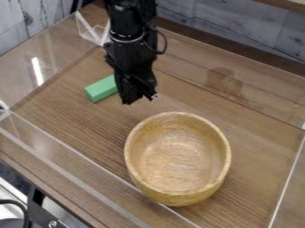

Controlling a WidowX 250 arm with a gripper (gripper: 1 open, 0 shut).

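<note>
The black gripper [128, 94] reaches down from the top centre of the view, its fingertips low over the wooden table just right of a green block [103, 88]. It looks shut, with nothing visible between its fingers. The green block lies partly behind the gripper. A light wooden oval bowl [177, 187] stands empty at the lower right.
The wooden table [226, 76] is clear to the right and behind the bowl. Its left edge has a metal frame and clear plastic. A black cable [12, 205] lies at the lower left corner.
</note>
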